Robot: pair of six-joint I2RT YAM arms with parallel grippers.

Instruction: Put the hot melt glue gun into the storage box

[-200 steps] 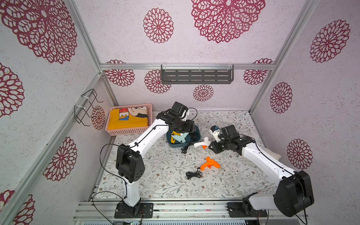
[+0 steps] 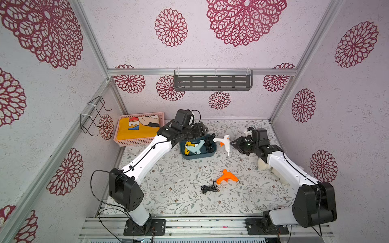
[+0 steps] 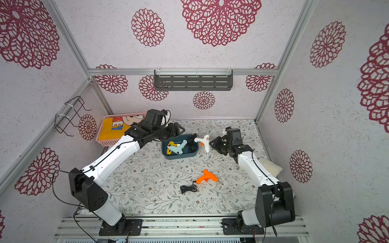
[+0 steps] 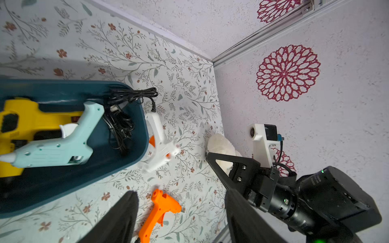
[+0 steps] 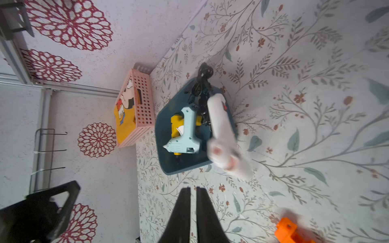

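A white glue gun (image 2: 227,145) with an orange trigger stands nozzle down just right of the dark teal storage box (image 2: 198,157). It is blurred in both wrist views, and I cannot tell whether it touches the table. Its black cable (image 4: 121,125) lies over the box's right end. My right gripper has its fingertips nearly together with nothing between them; a gap separates it from the white gun in the left wrist view. Above the box, my left gripper is open and empty. An orange glue gun (image 2: 227,177) lies on the table in front.
Inside the box lie a pale mint glue gun (image 4: 60,145) and a yellow one (image 4: 32,119). The orange gun's black cable (image 2: 209,188) is bundled beside it. A pink basket (image 2: 139,141) with yellow cloth stands back left. Front left table is clear.
The white gun has gone from being held in my right gripper to nozzle down, farther back. Its cable has moved from the table to the box. Both grippers have moved backward; the right one no longer meets the gun.
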